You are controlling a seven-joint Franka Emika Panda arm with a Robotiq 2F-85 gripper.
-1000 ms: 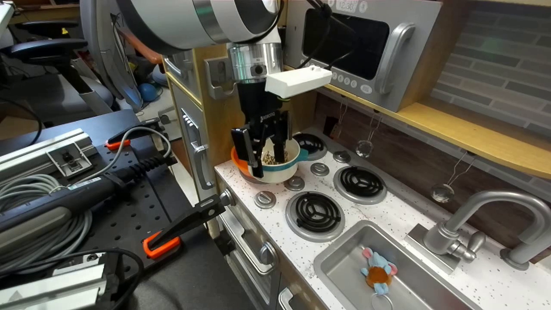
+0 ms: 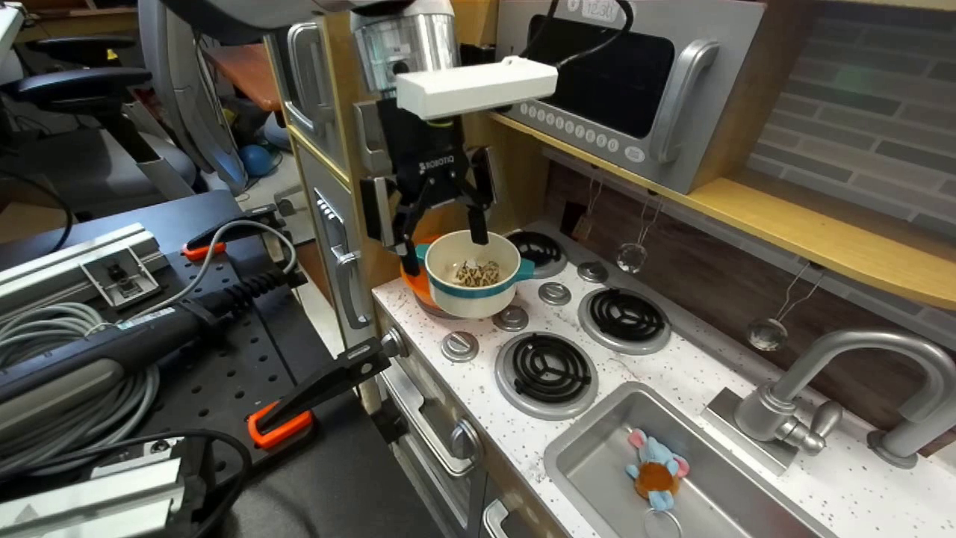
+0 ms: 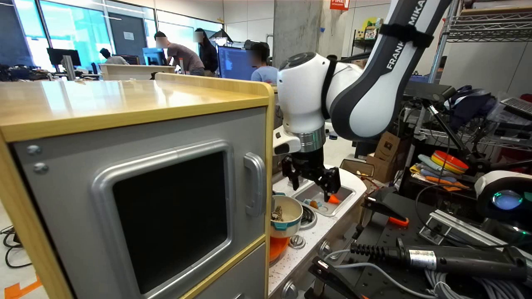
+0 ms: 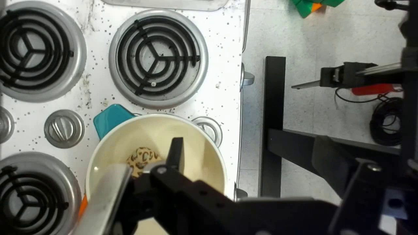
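Note:
A cream pot with teal handles holds a small leopard-print item at its bottom. My gripper is above the pot with its fingers spread, and nothing shows between them. In exterior view 2 the gripper also stands open, higher than the pot. Looking down from the wrist, one finger overlaps the inside of the pot, while the other side of the gripper lies past the counter edge. Part of the spotted item is hidden behind the near finger.
An orange dish sits partly under the pot, by the cabinet wall. Burners and knobs cover the counter nearby. The sink contains a blue and brown plush toy. A microwave overhangs the back.
My gripper has risen and shifted left in exterior view 1, away from the pot's interior. Pot and spotted item appear to stay put.

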